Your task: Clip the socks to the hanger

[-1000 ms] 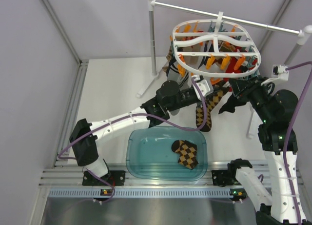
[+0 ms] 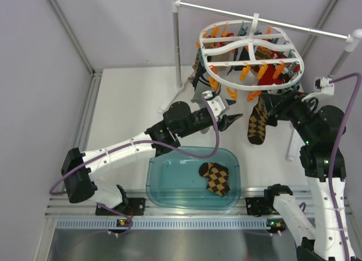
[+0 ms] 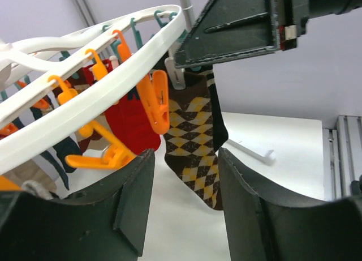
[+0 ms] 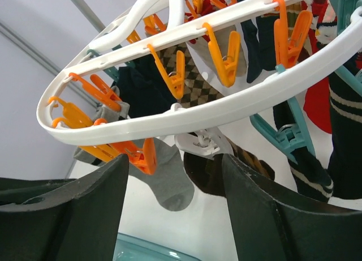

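The white round hanger [image 2: 251,88] carries orange, teal and pale clips, with several socks below it. A brown and tan checkered sock [image 2: 257,128] hangs at its front; a pale clip [image 3: 175,74] is at the sock's top edge. My left gripper [image 2: 235,110] is open to the left of this sock, empty and apart from it. On the other side, my right gripper [image 2: 268,104] is close to the clip; in the right wrist view its fingers [image 4: 104,207] are apart, with the pale clip [image 4: 203,142] just above the gap. Another checkered sock [image 2: 218,179] lies in the bin.
The teal bin [image 2: 164,199] stands below the hanger at the front. Grey and black socks hang beside the checkered one, including a grey sock [image 4: 169,179]. White stand posts [image 2: 176,46] flank the hanger. Free white table [image 2: 121,114] stretches to the left.
My left gripper has drawn back leftward, away from the hanging checkered sock. That sock has shifted right and now hangs nearly straight down. The right gripper has opened and moved only slightly.
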